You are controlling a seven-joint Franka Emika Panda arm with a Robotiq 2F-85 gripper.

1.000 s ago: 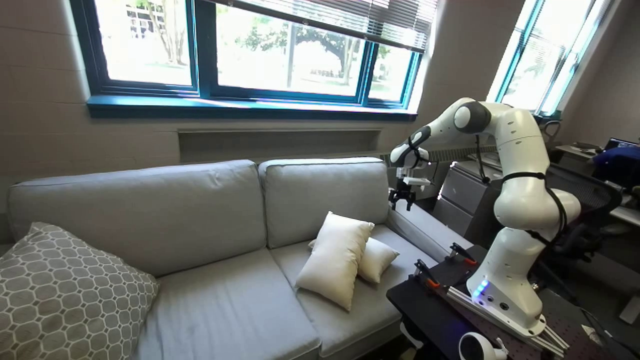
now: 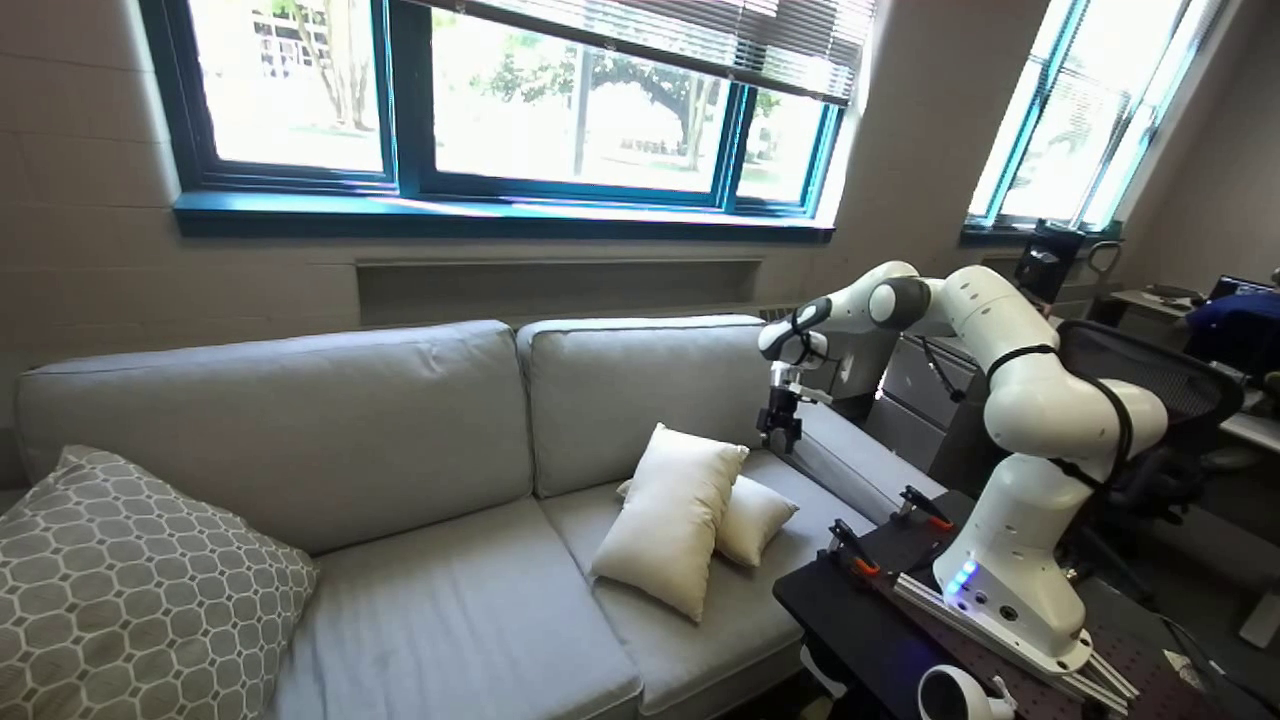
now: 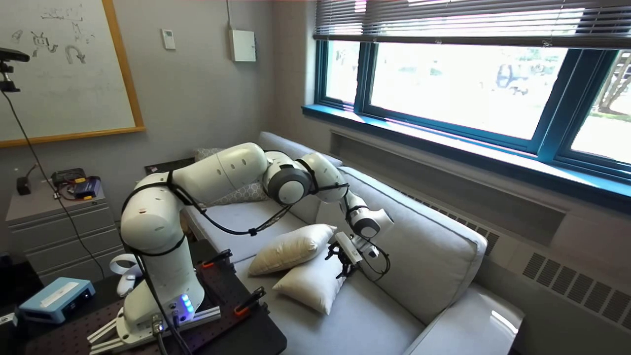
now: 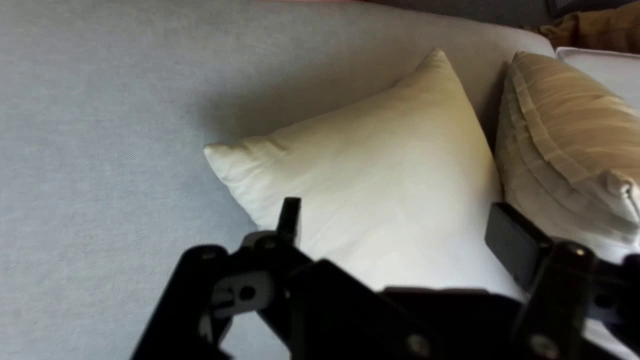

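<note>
Two cream pillows lie on the right half of the grey sofa. The upper pillow (image 2: 672, 520) leans over the lower pillow (image 2: 755, 520), which is partly hidden beneath it. From the wrist, the lower pillow (image 4: 384, 174) fills the middle, one corner pointing left, and the other pillow (image 4: 570, 144) is at the right edge. My gripper is open, its fingers wide apart with no pillow held between them. In the second exterior view the gripper (image 3: 338, 260) hangs by the lower pillow's (image 3: 313, 281) back side; whether it touches cannot be told.
A patterned grey pillow (image 2: 144, 588) sits at the sofa's left end. Behind the gripper rises the sofa backrest (image 2: 648, 378), and the armrest (image 2: 858, 462) is close on the right. The left seat cushion (image 2: 444, 612) is mostly bare. Clamps (image 2: 854, 546) stand on the black table's edge.
The arm has reached forward and lowered, bringing my gripper down and slightly left in the first exterior view. The pillows have not moved.
</note>
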